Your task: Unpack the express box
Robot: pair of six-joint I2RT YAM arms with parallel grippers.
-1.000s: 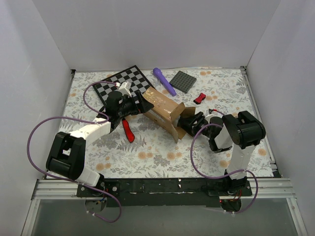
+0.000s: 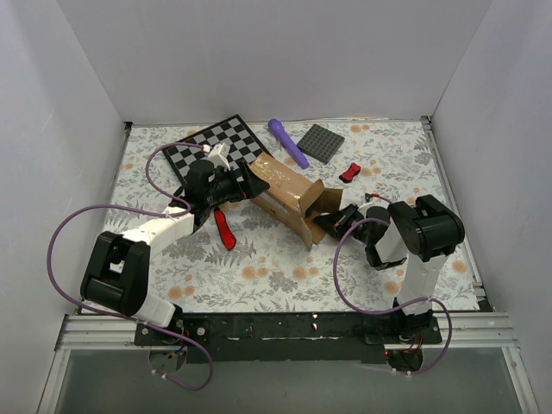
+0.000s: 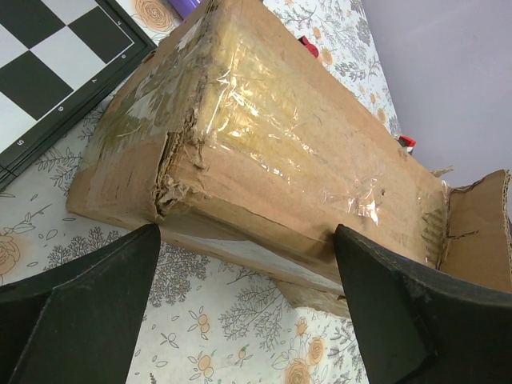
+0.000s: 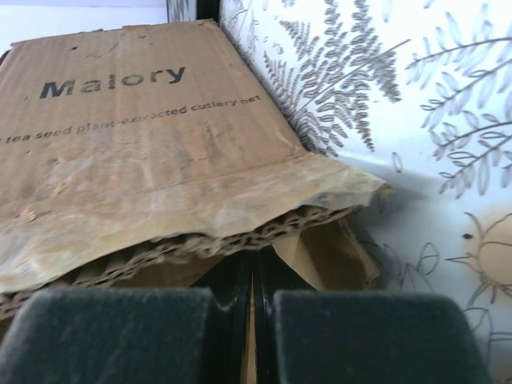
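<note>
The cardboard box (image 2: 289, 183) lies aslant mid-table, its open end with spread flaps (image 2: 307, 233) facing right. At that mouth, my right gripper is shut, its two fingers (image 4: 120, 336) together with nothing visible between them. The tips reach under the upper flap (image 4: 200, 200) in the right wrist view. What lies deeper inside is hidden by flap and fingers; no bottle shows. At the other end of the box, my left gripper is open, fingers wide apart, one tip (image 3: 344, 240) against or very near the taped side.
Behind the box lie a checkered board (image 2: 194, 155), a purple microphone-shaped object (image 2: 287, 142) and a dark grey pad (image 2: 320, 143). A red-and-black item (image 2: 350, 172) is to the right, a red long one (image 2: 225, 229) in front-left. The front table (image 2: 259, 289) is otherwise clear.
My right gripper has gone from open to shut at the box mouth, dipping away and returning slightly. Its fingers caught nothing inside the cardboard box as they closed. A bluish patch under the flap, seen a second ago, is now hidden. Left arm and box hold still.
</note>
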